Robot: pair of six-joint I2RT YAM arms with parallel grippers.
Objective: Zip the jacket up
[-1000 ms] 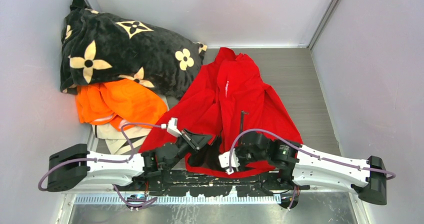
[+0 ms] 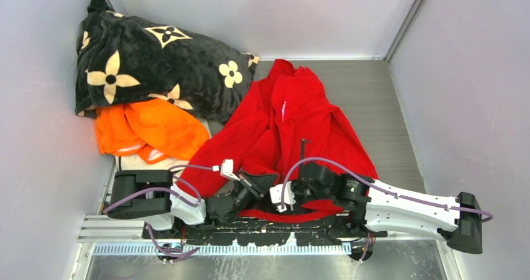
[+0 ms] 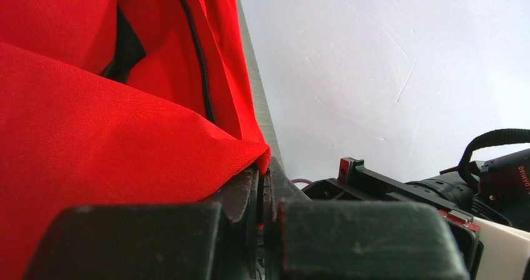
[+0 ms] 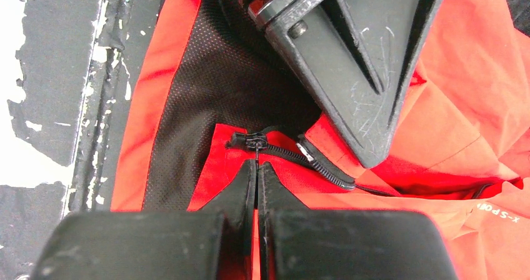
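The red jacket lies open on the table, its front zipper showing. My left gripper is shut at a fold of red fabric along its hem side; whether the cloth is between the tips is hard to tell. My right gripper is shut on the zipper pull below the slider at the jacket's bottom corner. Close by, the other zipper end lies beside it, under the black body of the left gripper in the right wrist view.
A dark patterned cushion and orange clothing lie at the back left. Pale walls enclose both sides and the back. Bare grey table shows at the right rear.
My left arm has moved rightward and slightly down in the top view, closer to the right gripper at the jacket's lower edge. The right arm has shifted very slightly.
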